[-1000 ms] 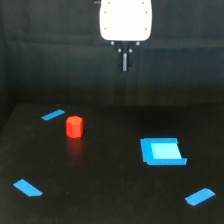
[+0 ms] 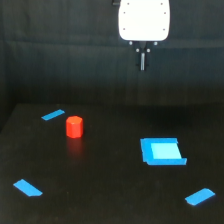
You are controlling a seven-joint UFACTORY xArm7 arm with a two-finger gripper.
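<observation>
A small red object (image 2: pixel 74 127), with a roughly six-sided outline, stands on the left of the black table near its far side. My gripper (image 2: pixel 142 66) hangs high at the top of the camera view, below a white arm body (image 2: pixel 144 19). It is well above the table, to the right of the red object and clear of everything. Its fingers are thin and small here, so whether they are open cannot be told. On the right lies a pale square (image 2: pixel 165 151) bordered by blue tape (image 2: pixel 148 159).
Strips of blue tape lie flat on the table: one at the back left (image 2: pixel 53 115), another at the front left (image 2: pixel 27 188), and a third at the front right (image 2: pixel 200 197). The middle of the table is bare. A dark curtain (image 2: pixel 60 60) hangs behind.
My arm and gripper have shifted to the right, staying high above the table. The red object and the taped square have not moved.
</observation>
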